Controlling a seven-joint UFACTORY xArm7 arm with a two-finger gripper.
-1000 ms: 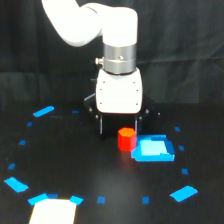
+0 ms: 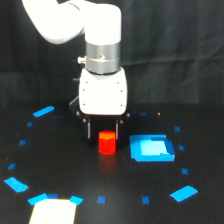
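Observation:
A small red block (image 2: 107, 142) shows below the white hand of the arm, left of the blue-edged square (image 2: 138, 157). My gripper (image 2: 105, 138) is right above and around the block, its dark fingers pointing down on both sides. The left finger does not touch the block, and the block rests on the table. The square has a white middle, and there is a narrow gap between it and the block.
Blue tape strips (image 2: 184, 193) and several small blue marks lie on the dark table (image 2: 75, 170). A pale square (image 2: 53, 212) sits at the front left edge. Much of the table's left side is bare.
The arm and gripper have moved left, and the red block has shifted left with them. Before, the block was right against the left edge of the blue-edged square.

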